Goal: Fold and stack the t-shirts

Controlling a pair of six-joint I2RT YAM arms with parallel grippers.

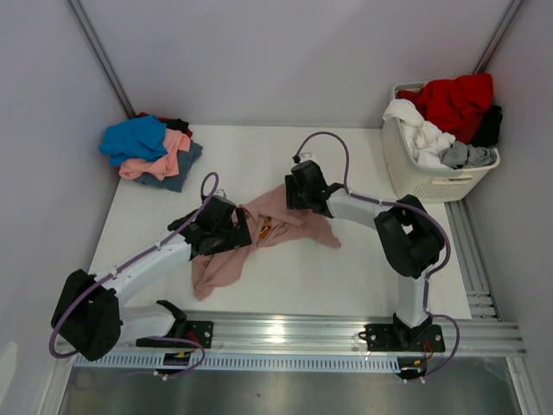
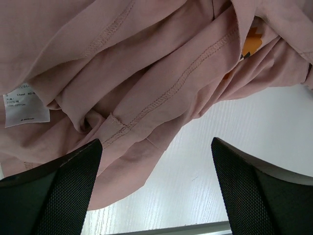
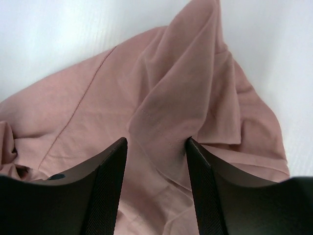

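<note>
A dusty-pink t-shirt [image 1: 226,268] lies crumpled across the middle of the table, with an orange print patch partly showing. In the left wrist view its seams and a white care label [image 2: 27,105] can be seen. My left gripper stands wide open above the shirt's left part, nothing held between its fingers. Over the right part hovers my right gripper, its fingers part open. A raised fold of the pink shirt [image 3: 176,107] lies between and ahead of its fingertips; neither finger visibly pinches it.
At the back left sits a pile of t-shirts, with a blue one [image 1: 134,138] on top and a pink one [image 1: 160,158] below. A white laundry basket [image 1: 432,184] of clothes stands at the back right. Bare table [image 1: 380,268] shows at front right.
</note>
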